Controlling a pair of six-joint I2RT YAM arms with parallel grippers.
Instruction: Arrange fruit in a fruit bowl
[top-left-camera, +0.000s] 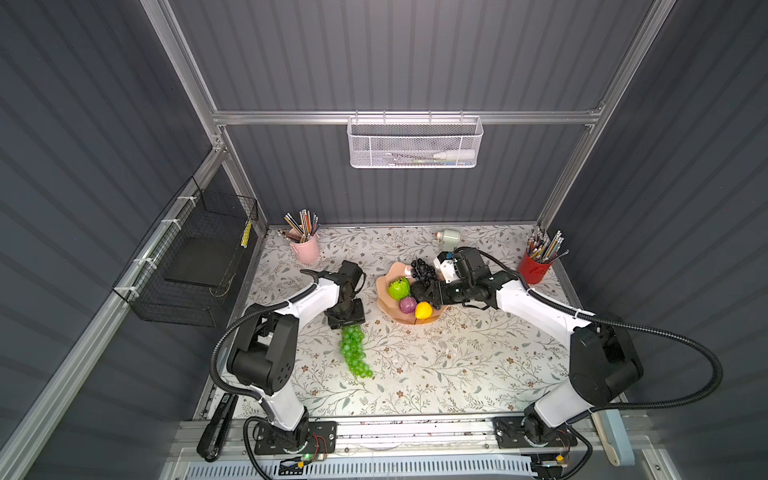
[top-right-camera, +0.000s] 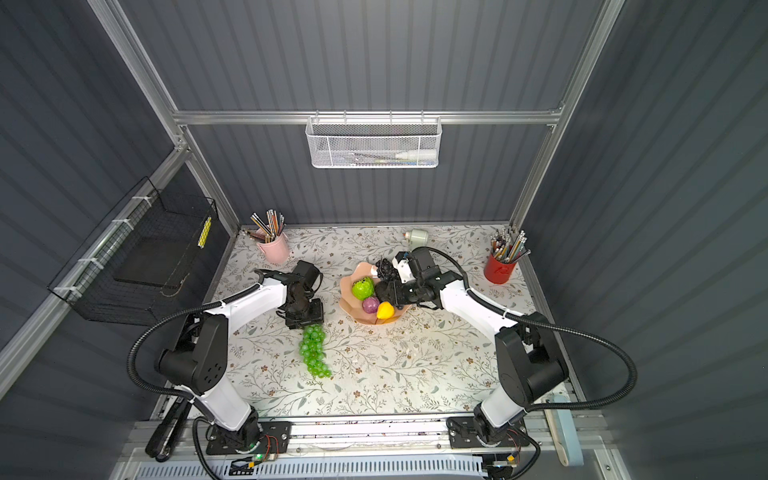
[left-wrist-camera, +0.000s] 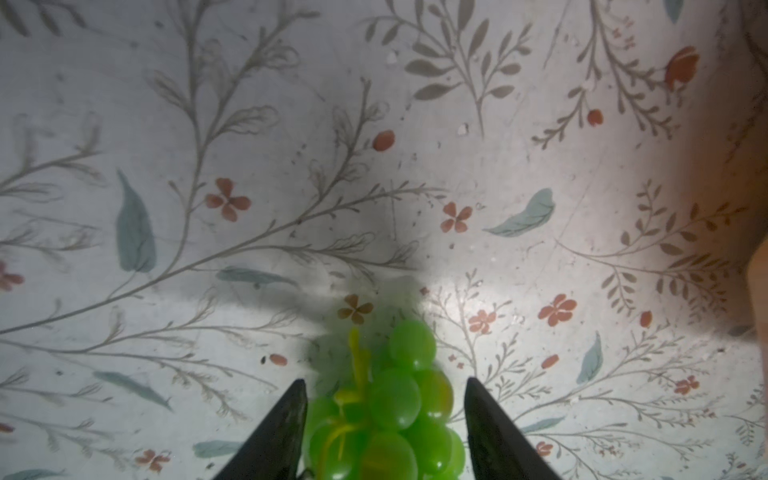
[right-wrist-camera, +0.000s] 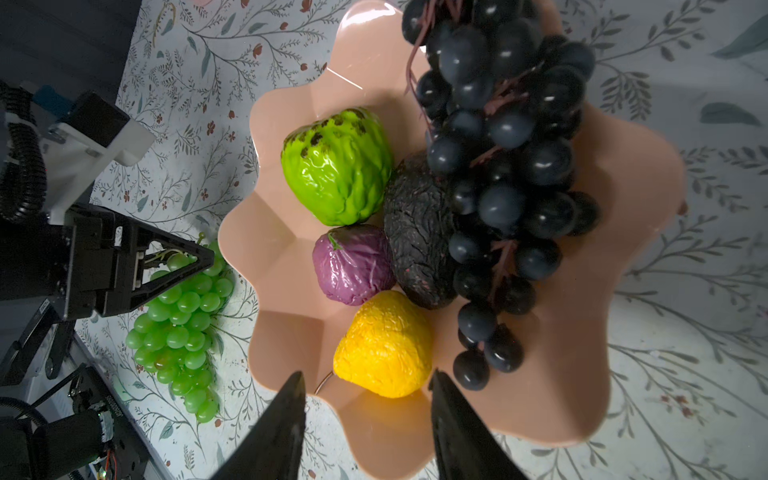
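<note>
Green grapes (top-left-camera: 353, 352) lie on the table left of the peach-coloured bowl (right-wrist-camera: 276, 212). Over their stem end, my left gripper stands open, with the top grapes and yellow stem showing between its fingers; I see no grip on them. Inside the bowl are a green fruit (right-wrist-camera: 340, 166), a purple one (right-wrist-camera: 352, 264), a yellow one (right-wrist-camera: 385, 344), a dark wrinkled one (right-wrist-camera: 420, 240) and black grapes (right-wrist-camera: 504, 200) along the right side. My right gripper hovers open over the bowl's near-right part, nothing between its fingers.
Pencil cups, one pink (top-left-camera: 305, 250) and one red (top-left-camera: 534, 269), stand at the back left and right. A small pale bottle (top-left-camera: 449, 237) lies behind the bowl. In front of the bowl the table is clear.
</note>
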